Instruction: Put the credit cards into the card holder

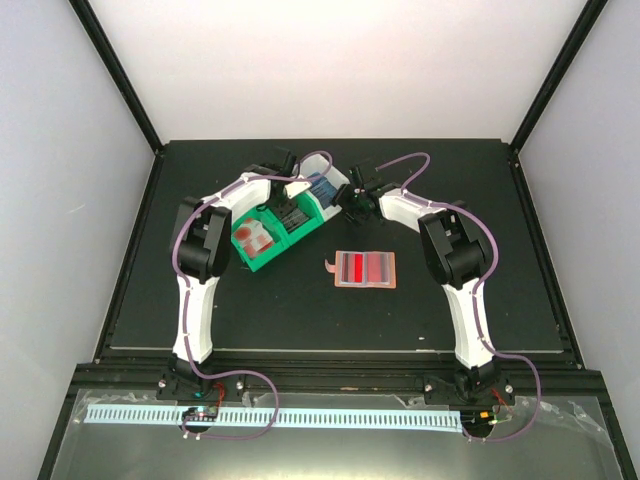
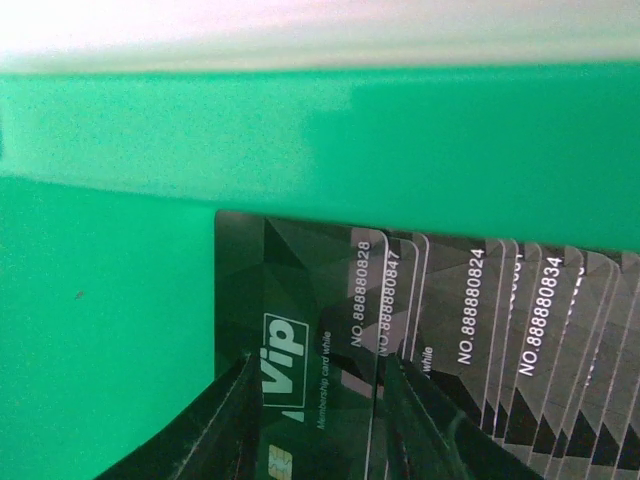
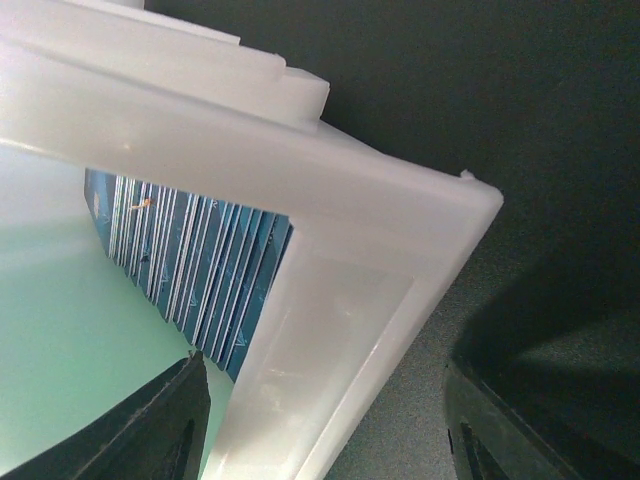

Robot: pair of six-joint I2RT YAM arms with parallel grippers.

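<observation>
In the top view, the open pink card holder (image 1: 391,271) lies flat on the black table with red and grey sleeves showing. Black VIP cards (image 2: 335,330) lie overlapped in a green compartment. Over the leftmost card is my left gripper, its fingers apart, one on either side of that card's middle; whether they touch it I cannot tell. My right gripper is open, a finger on each side of the white box (image 3: 330,300) wall, the right finger clear of it. Blue cards (image 3: 190,260) stand in a row inside that box.
The green tray (image 1: 255,265) sits tilted left of the card holder, with red and white cards (image 1: 253,238) in its near compartment. The white box adjoins its far end. Bare table (image 1: 300,320) surrounds the holder.
</observation>
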